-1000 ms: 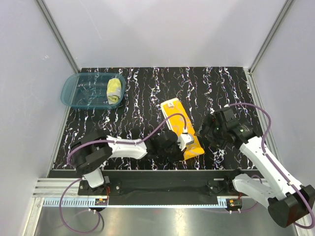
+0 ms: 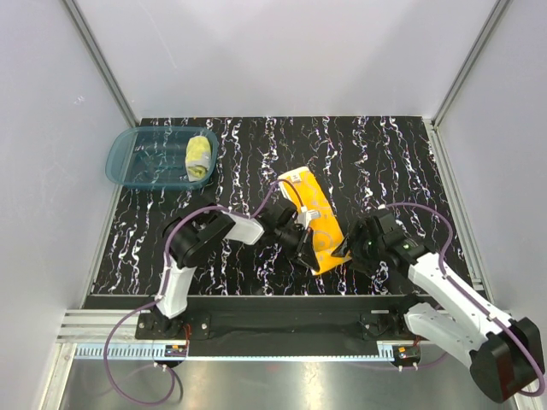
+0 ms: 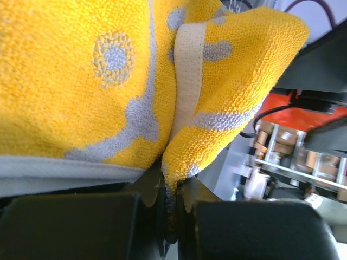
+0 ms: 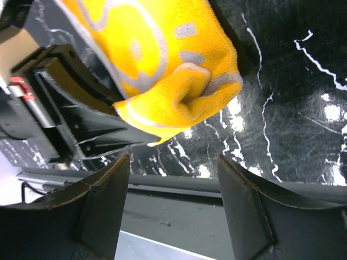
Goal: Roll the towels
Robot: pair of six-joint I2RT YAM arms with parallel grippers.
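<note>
A yellow towel (image 2: 314, 206) with grey figures lies slanted on the dark marbled table, its near end turned up into a fold. My left gripper is shut on that near end of the towel, at its left side; in the left wrist view the cloth (image 3: 227, 92) runs down between its fingers. Above and to the near right of the fold stands my right gripper, its fingers (image 4: 97, 211) apart and nothing between them. Seen from the right wrist, the folded end (image 4: 173, 103) lies just beyond those fingers.
A teal bin (image 2: 154, 158) stands at the back left with a rolled yellow towel (image 2: 198, 157) in it. The table's front edge (image 2: 256, 299) runs close to the near end of the towel. Bare table lies behind and to the right.
The left gripper has shifted at the towel's near end and its arm has swung. My right gripper has come nearer to that end. The near edge is now turned up in a fold.
</note>
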